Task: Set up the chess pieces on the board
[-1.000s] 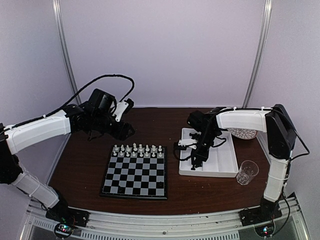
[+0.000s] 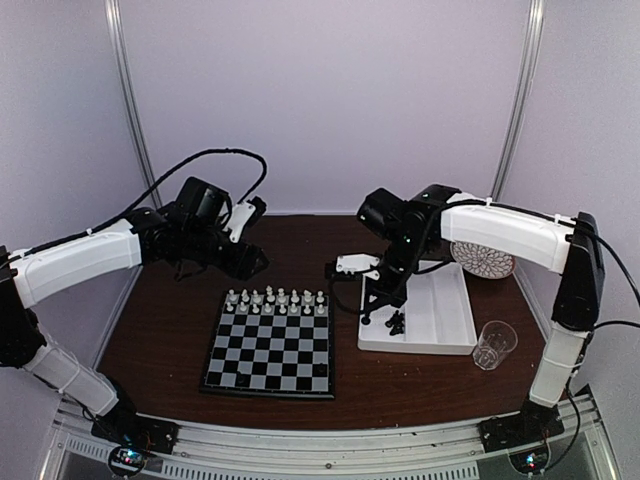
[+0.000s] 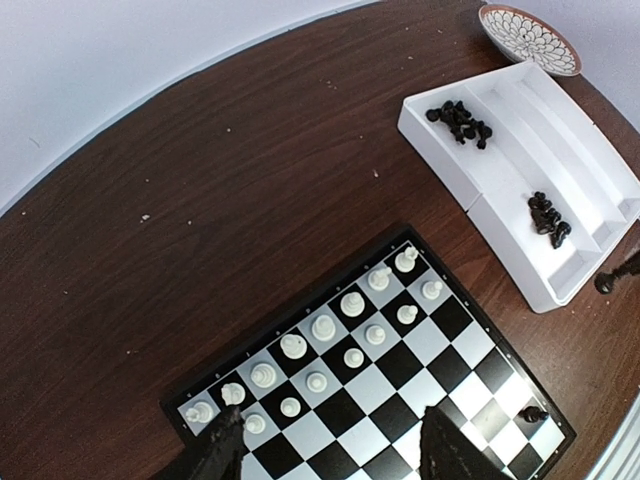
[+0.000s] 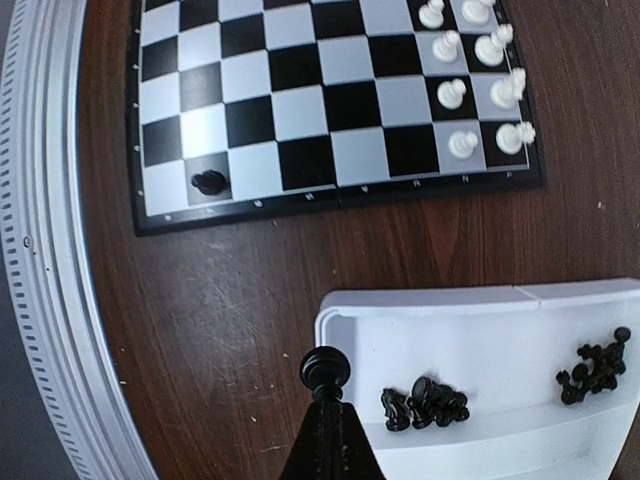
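The chessboard (image 2: 268,352) lies left of centre on the table, with white pieces (image 2: 275,302) in two rows along its far side. One black piece (image 4: 209,182) stands on a dark square at the near side, close to the board's right edge. In the right wrist view my right gripper is shut on a black chess piece (image 4: 325,368), its round base facing out, raised over the near left corner of the tray. My left gripper is open, empty, above the board's far side.
The white tray (image 2: 432,349) holds two clusters of black pieces: a near one (image 4: 428,403) and a far one (image 4: 598,368). Right of it stands a clear glass (image 2: 493,345); a patterned bowl (image 3: 530,38) sits behind. Bare table lies between board and tray.
My right gripper has risen out of the tray and moved left toward its edge, carrying the black piece. The left arm has hardly moved.
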